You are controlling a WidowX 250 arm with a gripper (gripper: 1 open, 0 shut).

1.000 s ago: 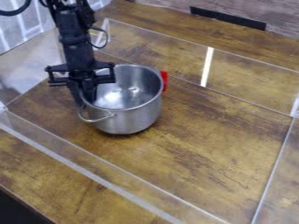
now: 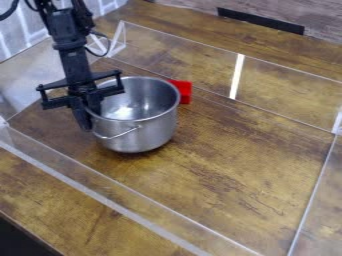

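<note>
A large steel pot (image 2: 140, 130) with a wire handle stands on the wooden table (image 2: 241, 180), left of centre. My gripper (image 2: 88, 112) is down at the pot's left rim, against it, and appears shut; whether anything thin is between its fingers is hidden. A red object (image 2: 185, 90) lies behind the pot on its right, partly hidden by it.
Clear low walls border the work area, with a white strip (image 2: 238, 75) at the back. The right half and front of the table inside them are free.
The gripper and pot have shifted slightly toward the viewer and left over the last second, and more of the red object shows.
</note>
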